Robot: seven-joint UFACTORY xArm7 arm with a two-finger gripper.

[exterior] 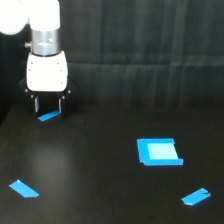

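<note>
My gripper (48,104) points down at the back left, below a white housing (47,73). Its two dark fingers stand apart, and no object shows between them. A short strip of blue tape (49,116) lies on the dark table just below the fingertips. On the right half of the table is a white square (162,151) bordered by blue tape (144,152).
More blue tape strips mark the table (100,180), one at the front left (24,189) and one at the front right (196,197). A dark curtain (145,50) hangs behind. The middle of the table is bare.
</note>
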